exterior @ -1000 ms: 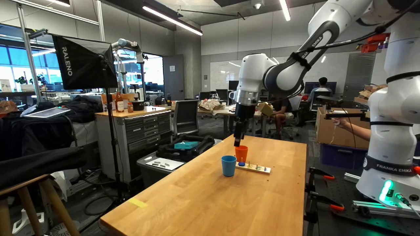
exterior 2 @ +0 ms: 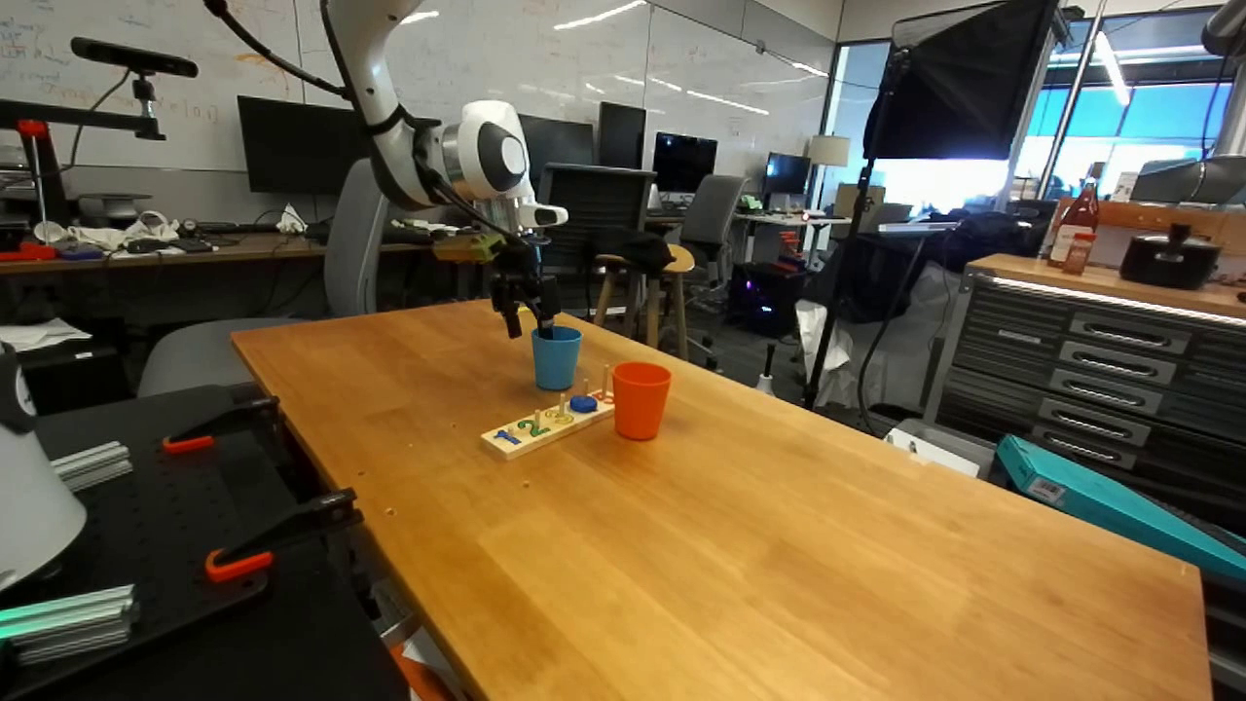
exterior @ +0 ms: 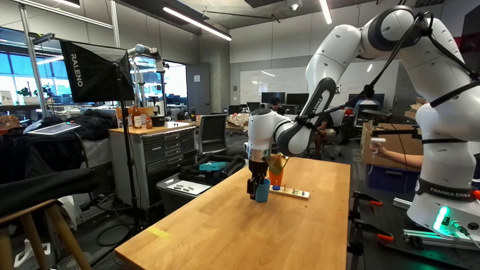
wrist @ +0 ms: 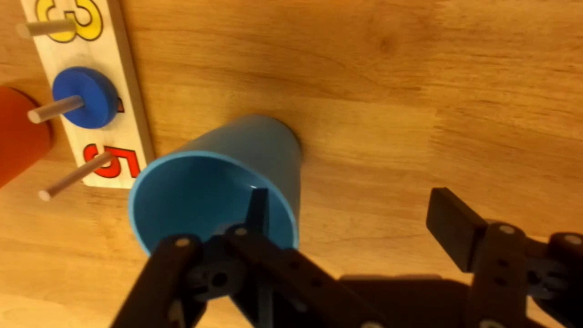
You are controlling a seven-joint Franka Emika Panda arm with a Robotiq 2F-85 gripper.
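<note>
My gripper stands open in the wrist view, one finger inside the blue cup (wrist: 248,145) and the other out over bare table, so the cup's wall lies between them. A gap shows on the outer finger's side. In the second exterior view the blue cup (exterior 2: 557,361) stands upright, with the gripper (exterior 2: 528,331) at its rim. Beside it lies a wooden peg board (exterior 2: 533,434) with painted numbers; a blue disc (wrist: 93,98) sits on one of its pegs. An orange cup (exterior 2: 640,401) stands upright at the board's end.
The wooden table (exterior 2: 748,537) is clear apart from the cups and board, with wide free room on the orange cup's side. Clamps (exterior: 371,227) grip the edge by the robot's base.
From above the orange cup, my gripper has come down and across to the blue cup. The cups and board appear unmoved.
</note>
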